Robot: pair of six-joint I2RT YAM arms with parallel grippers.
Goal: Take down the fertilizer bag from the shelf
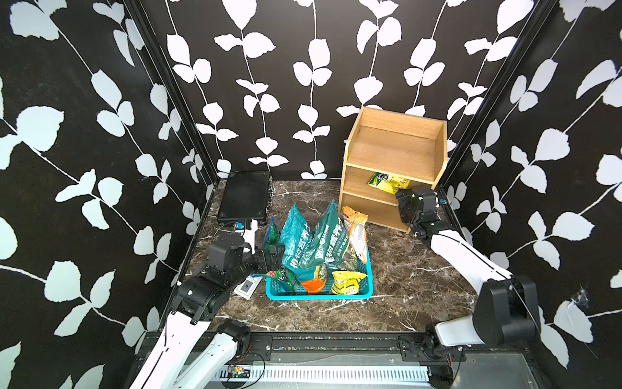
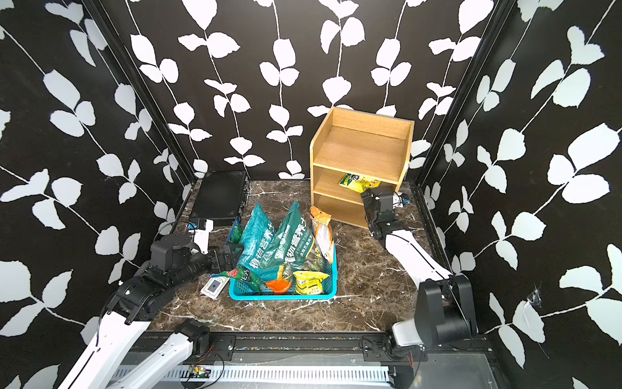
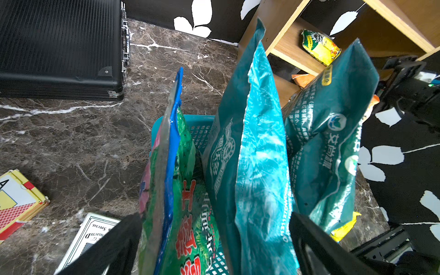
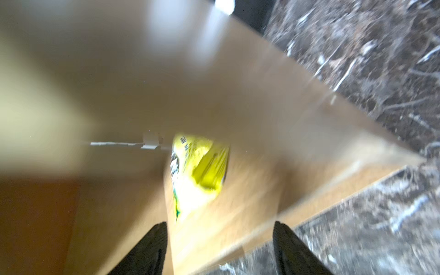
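A yellow-green bag (image 1: 386, 182) lies on the middle level of the wooden shelf (image 1: 392, 147). My right gripper (image 1: 408, 202) is at the shelf's front right, just in front of that bag; in the right wrist view its fingers are part open with nothing between them, the bag (image 4: 197, 169) beyond them under a blurred board. My left gripper stands open at the left of the teal basket (image 1: 319, 297), its fingers either side of a green bag and a teal bag, with no grip showing.
The basket holds several bags, standing and lying. A black case (image 1: 243, 196) sits at the back left, cards (image 3: 18, 201) near it. Bare marble counter lies right of the basket, below the shelf.
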